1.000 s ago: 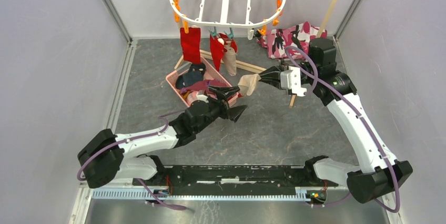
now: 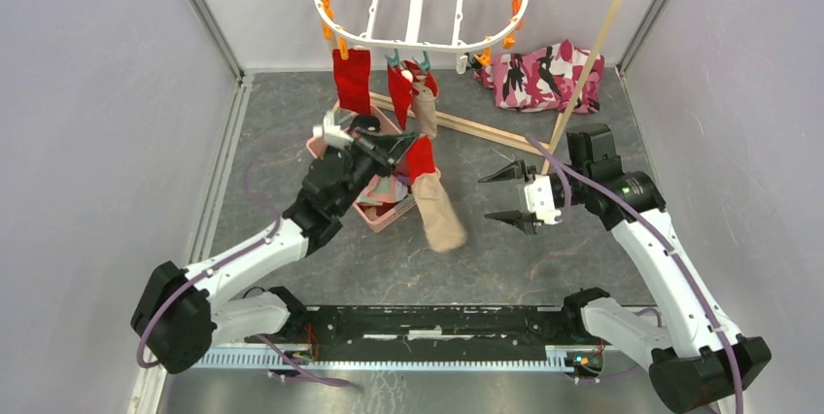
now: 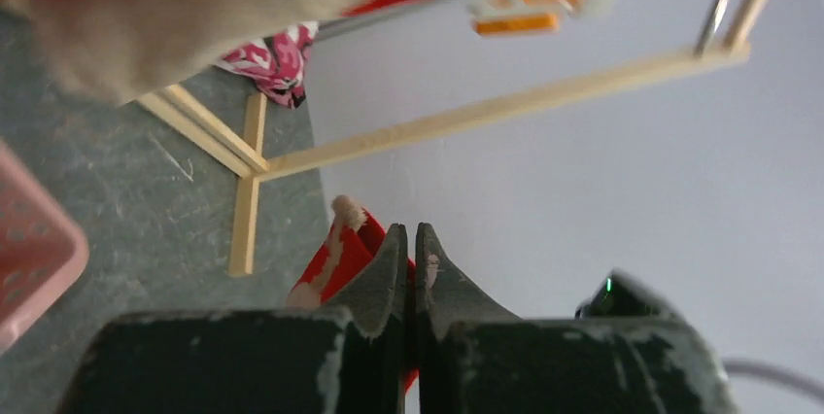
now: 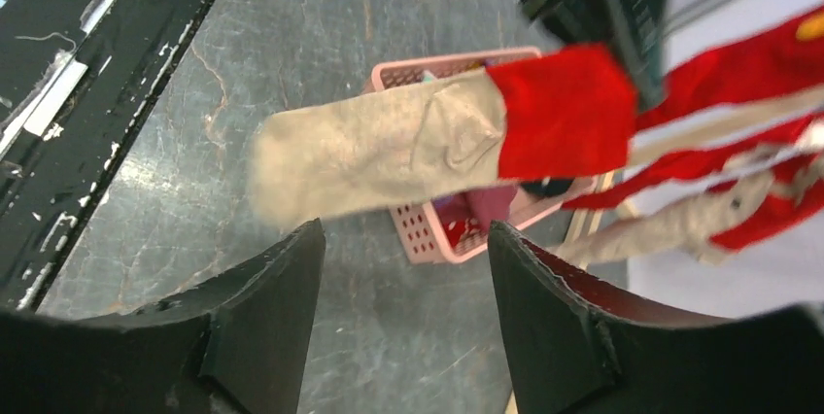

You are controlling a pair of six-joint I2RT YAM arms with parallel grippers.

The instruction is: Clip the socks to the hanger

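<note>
A beige sock with a red cuff [image 2: 439, 213] hangs from my left gripper [image 2: 412, 140], which is shut on the red end; its beige part swings blurred to the lower right. In the left wrist view, red cloth [image 3: 335, 260] shows at the pinched fingertips. My right gripper [image 2: 502, 196] is open and empty, to the right of that sock. Above, the white hanger [image 2: 418, 45] carries orange and teal clips along its rim. A red sock [image 2: 352, 79] and a red and beige pair [image 2: 426, 108] hang below the hanger's front edge.
Beneath the left arm stands a pink basket [image 2: 382, 224] with more clothing, partly hidden. A pink camouflage bag [image 2: 544, 78] lies at the back right. Wooden bars [image 2: 481, 130] cross the floor behind the grippers. The front floor is clear.
The left gripper has shut on the red cuff and moved up and back over the basket. The right gripper has let go of the sock, opened and turned, and the sock now dangles.
</note>
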